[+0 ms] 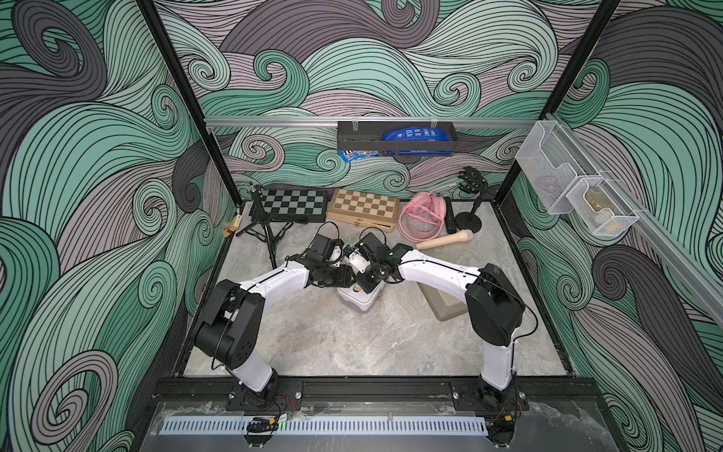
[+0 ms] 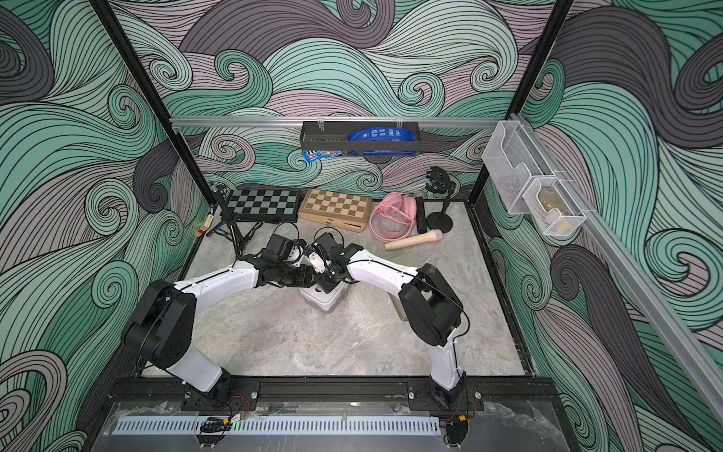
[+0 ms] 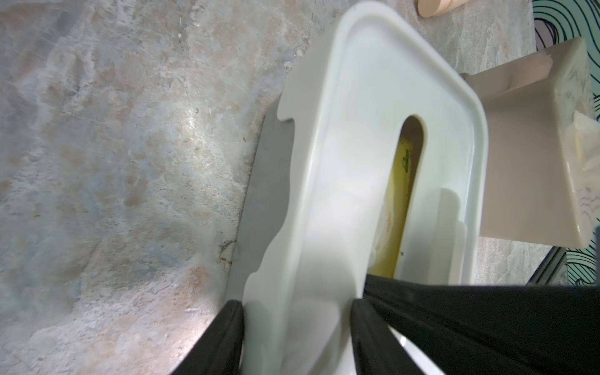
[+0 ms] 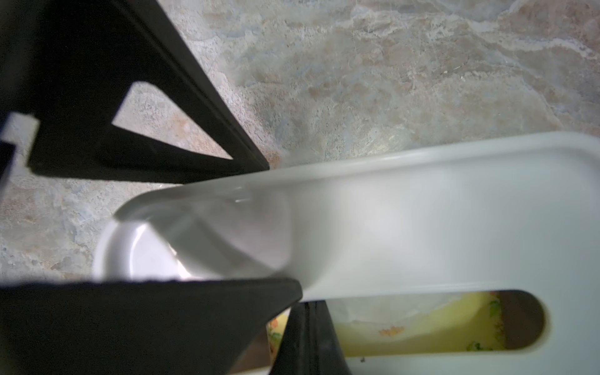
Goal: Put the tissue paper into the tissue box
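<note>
The white tissue box sits mid-table between both arms, its slotted lid on top. In the left wrist view the lid shows yellow tissue paper through the slot. My left gripper is part open, its fingertips either side of the lid's side strip. My right gripper is shut at the slot in the right wrist view, nothing seen between its fingers; yellow printed paper lies beneath.
An olive-beige tray lies to the right. Chessboards, a pink basket, a peach rod and stands line the back. The front of the table is clear.
</note>
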